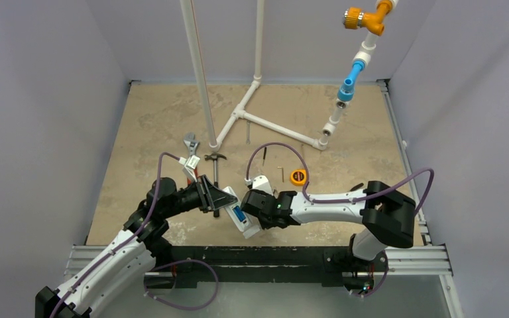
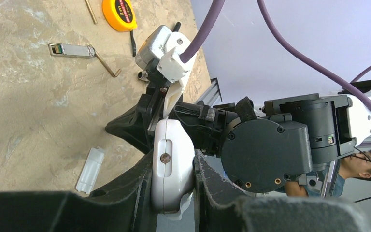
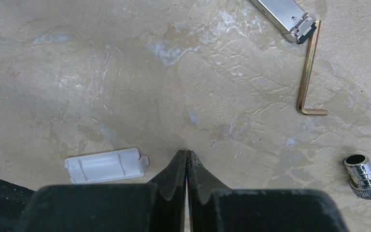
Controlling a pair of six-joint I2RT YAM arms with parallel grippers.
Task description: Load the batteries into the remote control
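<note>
A white remote control (image 1: 236, 211) is held by my left gripper, which is shut on it. From above, the remote's back compartment is uncovered, and a blue battery (image 1: 240, 214) shows inside; whether a second one sits there cannot be told. The white battery cover lies loose on the floor, also in the left wrist view as a small pale cover (image 2: 91, 169). My right gripper is shut with nothing between its fingertips. It hovers close to the remote's right side, apart from the cover.
A metal module (image 3: 287, 19), a hex key (image 3: 307, 72) and a chrome fitting (image 3: 365, 176) lie on the floor around the right gripper. A hammer (image 1: 215, 169), an adjustable wrench (image 1: 191, 144) and a tape measure (image 1: 298, 177) lie farther back, before a white pipe frame (image 1: 278, 128).
</note>
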